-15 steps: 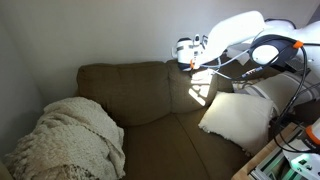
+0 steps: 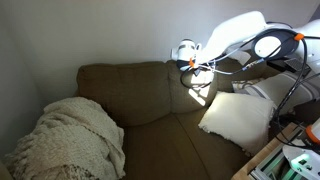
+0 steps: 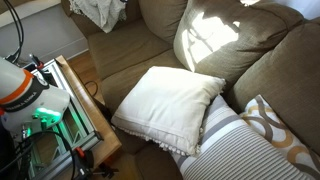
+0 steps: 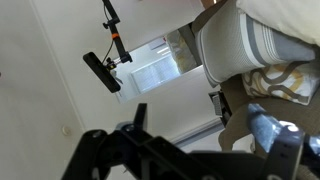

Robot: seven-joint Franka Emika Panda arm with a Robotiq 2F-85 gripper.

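In the wrist view my gripper is open, its dark fingers spread apart at the bottom of the frame. No object shows held between them. Exterior view 1 has the arm (image 2: 225, 32) stretched from the right, its wrist end above the back of the brown sofa (image 2: 125, 92); the fingers are too small to make out there. A cream pillow (image 3: 165, 100) lies on the seat, clear of the gripper. Behind it are a striped pillow (image 3: 235, 148) and one with an orange pattern (image 3: 272, 122).
A cream knitted blanket (image 2: 70, 140) covers the sofa's left end. A wooden table (image 3: 95, 125) carries the robot's base beside the sofa. The wall (image 2: 100, 30) rises close behind the backrest. The middle of the seat is bare.
The arm's wrist end has shifted and turned slightly above the sofa back. Pillows and blanket have stayed where they were.
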